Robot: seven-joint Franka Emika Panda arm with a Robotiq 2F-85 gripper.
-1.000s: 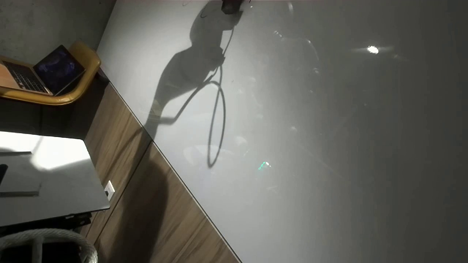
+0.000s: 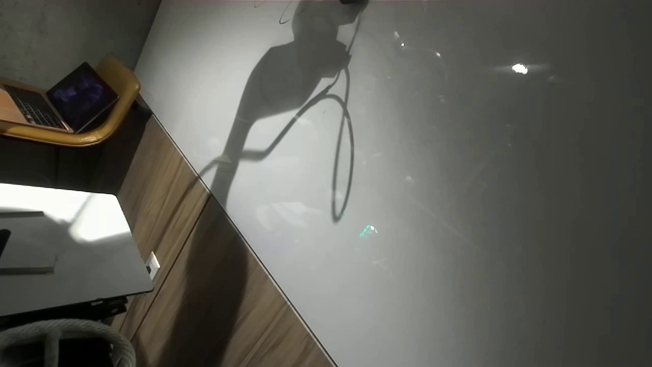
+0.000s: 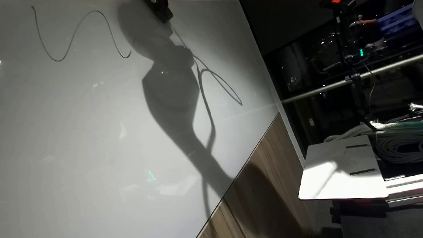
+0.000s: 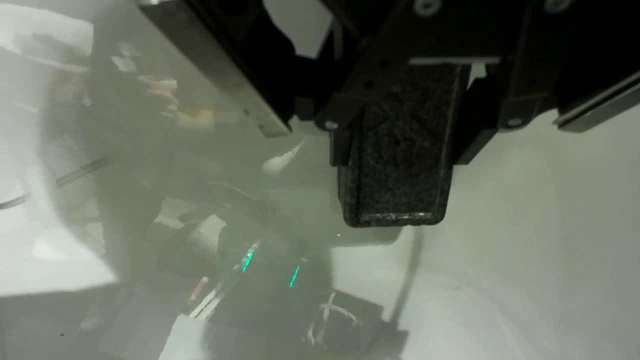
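In the wrist view a dark grey, felt-like block (image 4: 408, 162), looking like an eraser, is pinched between the fingers of my gripper. Below it spreads a glossy whiteboard (image 4: 540, 240), where the block casts a shadow; whether the two touch I cannot tell. A dark wavy line (image 3: 72, 35) marks the board in exterior view 2, and a piece of a dark line (image 4: 84, 171) shows at the left of the wrist view. The dark end of the block or gripper pokes in at the top of exterior view 2; barely a sliver shows in exterior view 1.
Wood panelling (image 2: 244, 275) borders the board's lower edge. A chair (image 2: 125, 82) with a laptop (image 2: 82, 95) stands to the left in exterior view 1, above a grey table top (image 2: 79, 257). The arm's shadow (image 3: 170, 87) and reflections cover parts of the board. Most of the board is unobstructed.
In exterior view 1 the dark block has shifted right and up, nearly leaving the frame at the top. The arm's shadow has moved right too.
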